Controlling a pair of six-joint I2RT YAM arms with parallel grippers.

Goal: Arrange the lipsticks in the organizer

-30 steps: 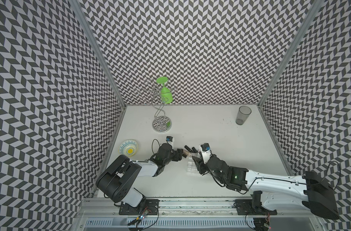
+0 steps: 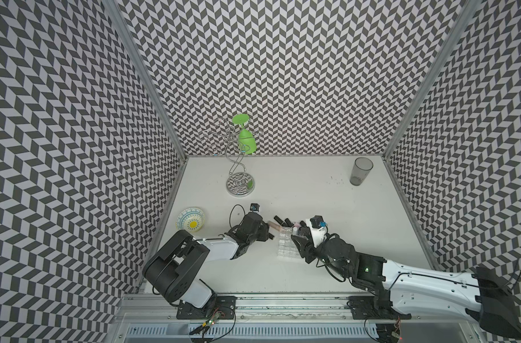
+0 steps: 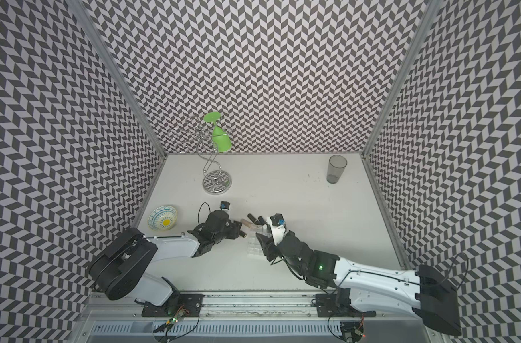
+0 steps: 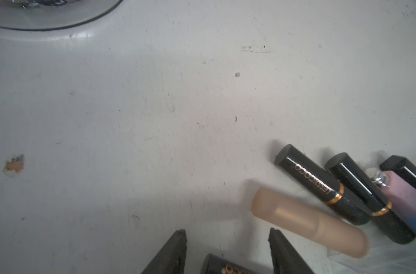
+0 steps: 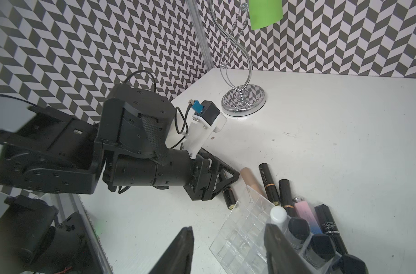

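The clear organizer [image 5: 237, 233] lies on the table between the arms. In the right wrist view a white-topped lipstick [image 5: 277, 214] and several dark-capped ones stand along its right side. Behind it lie a beige tube [image 4: 303, 220], two black lipsticks with gold bands [image 4: 310, 175], a pink-and-blue one [image 4: 403, 198] and a square black one [image 5: 329, 223]. My left gripper is open, its fingers apart around the end of another black lipstick [image 4: 221, 265]; contact does not show. Over the organizer, my right gripper is open with nothing held.
A mirrored lamp base [image 2: 240, 184] stands at the back left, and a patterned bowl [image 2: 190, 219] sits left of the left arm. A grey glass [image 2: 360, 171] is at the back right. The table's back middle is free.
My right arm has shifted to the right. My left gripper has moved slightly toward the front edge and turned a little. The lamp, bowl and glass stand as before.
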